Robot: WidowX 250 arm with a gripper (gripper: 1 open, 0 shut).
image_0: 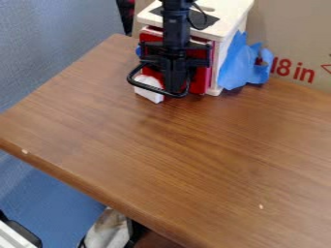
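Note:
My black gripper point(176, 70) is at the top centre, in front of a white box point(212, 19) with red inside and on its front point(199, 81). A white block point(149, 89) lies at the lower left of the box, behind the gripper's looped black cable or bar. The fingertips are hard to make out, so whether the fingers are open or shut I cannot tell.
The wooden table point(168, 165) is clear across its middle and front. Blue crumpled material point(243, 66) sits at the box's right side. Cardboard point(297, 53) stands behind at the right, and the table's left edge drops to a blue floor.

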